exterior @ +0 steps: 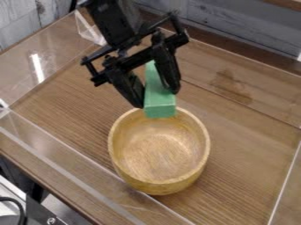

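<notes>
My black gripper (150,88) hangs from the top of the camera view, shut on a light green rectangular block (159,101) held upright between its fingers. The block's lower end is just over the back rim of a round, pale wooden bowl (157,154) that stands on the table below; the bowl looks empty where it can be seen.
The wooden table (241,158) is clear to the right and left of the bowl. A dark wall (247,26) runs along the back. A dark cable (12,211) lies at the lower left, off the table's edge.
</notes>
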